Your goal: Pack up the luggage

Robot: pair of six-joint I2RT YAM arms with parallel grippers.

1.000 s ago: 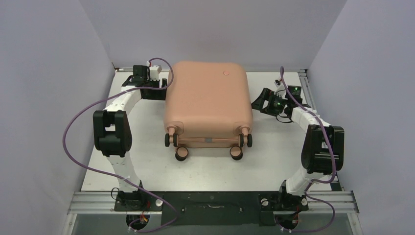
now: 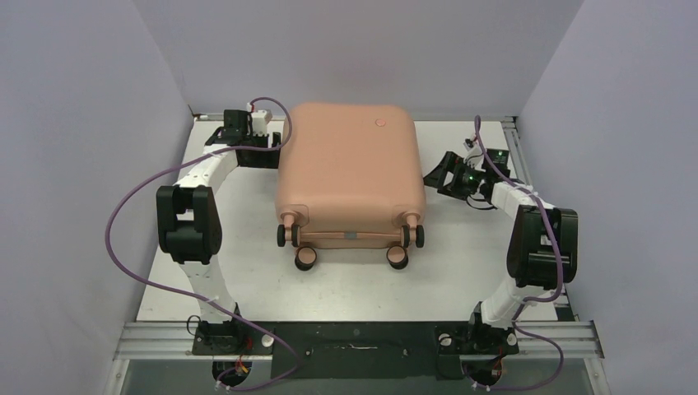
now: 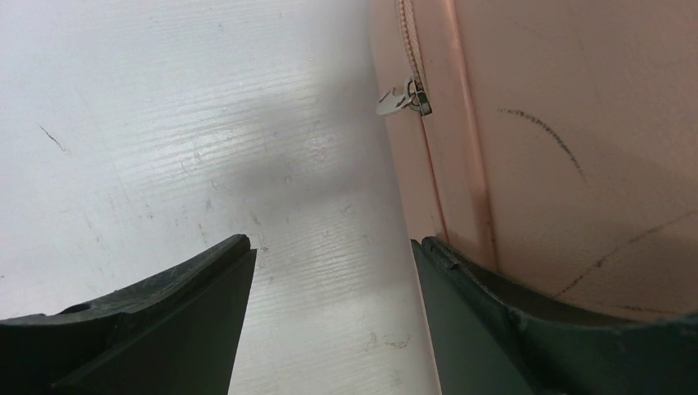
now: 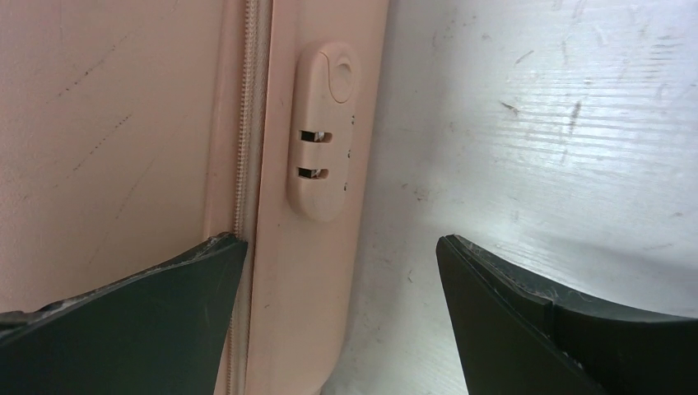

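A pink hard-shell suitcase [image 2: 350,164] lies closed on the white table, its wheels toward the front. At its left side my left gripper stands open, right fingertip against the shell below a zipper pull [image 3: 395,100]. My right gripper is at the right side, fingers apart, one fingertip at the zipper [image 4: 251,123] beside a combination lock [image 4: 321,132]. Neither gripper holds anything.
Bare white table [image 2: 354,296] shows in front of the suitcase and along both sides. Grey walls enclose the left, right and back. Purple cables hang over both arms.
My right gripper has shifted slightly toward the front, down in the top view. The suitcase and left arm look unmoved.
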